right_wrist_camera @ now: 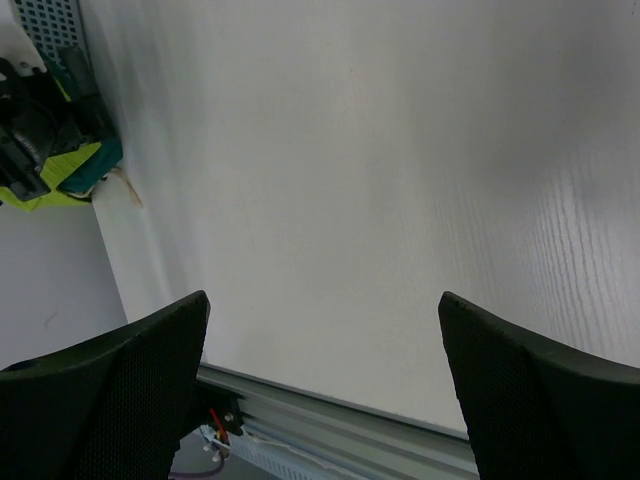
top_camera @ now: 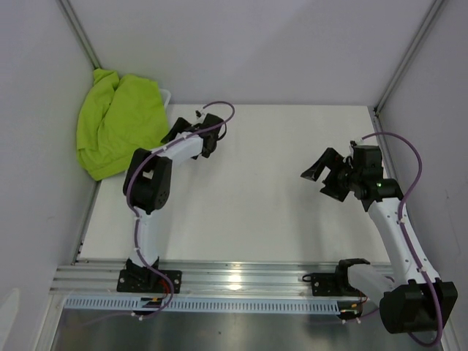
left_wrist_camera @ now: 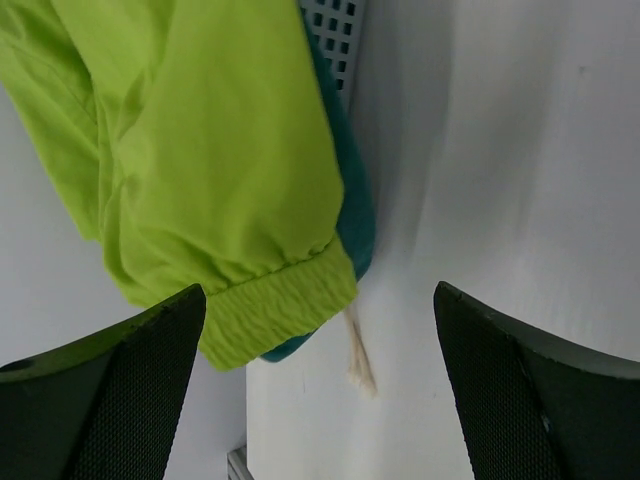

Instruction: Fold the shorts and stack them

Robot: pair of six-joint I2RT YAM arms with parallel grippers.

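Bright green cloth is heaped over a basket at the back left of the table. In the left wrist view the green cloth hangs over the basket's side, with a strip of dark teal cloth showing under its edge and a pale cord dangling below. My left gripper is open near this cloth, nothing between its fingers. Over the right part of the table, far from the cloth, my right gripper stands open and empty.
The basket's perforated grey wall shows in the left wrist view. Bare white tabletop fills the middle and right. Walls close in the back and sides; a metal rail runs along the front.
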